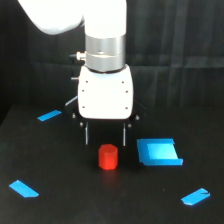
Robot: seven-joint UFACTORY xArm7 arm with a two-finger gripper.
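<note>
A small red cylinder (pixel 108 156) stands upright on the black table in the middle of the camera view. Just above and behind it hangs my gripper (pixel 106 140), pointing down. Its two thin fingers (pixel 86 134) are spread to either side, wider than the cylinder, and nothing shows between them. How far the fingertips stand in depth from the cylinder is hard to tell. Right of the cylinder lies a blue square (pixel 160 151), with paler blue in its middle.
Blue tape strips mark the table: one at the back left (pixel 50 115), one at the front left (pixel 23 188) and one at the front right (pixel 196 197). The table (pixel 108 200) is bare in front of the cylinder.
</note>
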